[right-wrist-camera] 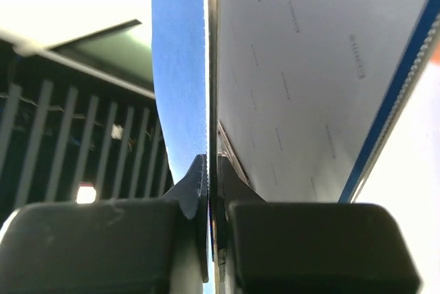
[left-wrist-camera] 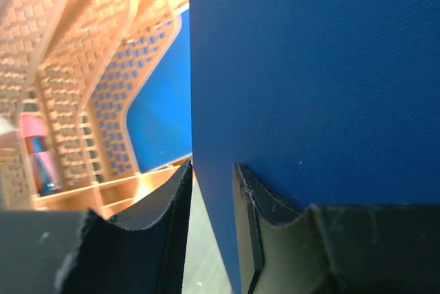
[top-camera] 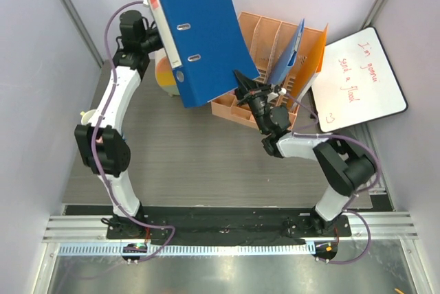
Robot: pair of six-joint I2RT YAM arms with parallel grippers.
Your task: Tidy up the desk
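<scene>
A large blue binder (top-camera: pixel 203 40) hangs tilted above the back of the desk, its white spine label facing left. My right gripper (top-camera: pixel 240 80) is shut on the cover's edge at its lower right corner; in the right wrist view that thin edge (right-wrist-camera: pixel 212 67) runs between the fingers. Beside the spine is my left gripper, its fingertips partly hidden from above. The left wrist view shows it open, with the binder's blue face filling the right side. Behind the binder stands an orange desk organizer (top-camera: pixel 251 33), partly covered.
A blue folder (top-camera: pixel 287 53) and an orange folder (top-camera: pixel 309 64) stand in the organizer's right slots. To the right lies a whiteboard (top-camera: pixel 357 81) with red writing. A yellow object (top-camera: pixel 165 74) peeks out left of the binder. The front of the desk (top-camera: pixel 206 170) is clear.
</scene>
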